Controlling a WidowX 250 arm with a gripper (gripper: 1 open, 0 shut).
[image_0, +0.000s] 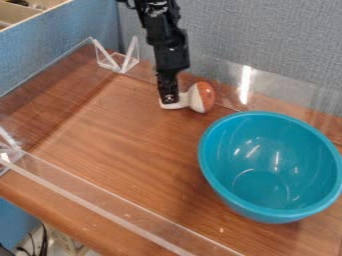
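Observation:
My black gripper (173, 96) reaches down at the upper middle, at the white handle of an object with a rounded red-orange head (201, 97), which sits just right of the fingers. The handle seems to be between the fingertips, though the dark fingers make the exact grip hard to see. A large teal bowl (267, 200) stands at the right, below and right of the gripper.
The wooden table (120, 150) is clear at left and centre. Clear plastic edging runs along the back and front, with clear corner pieces at left. Cables hang at the bottom left; grey padded walls stand behind.

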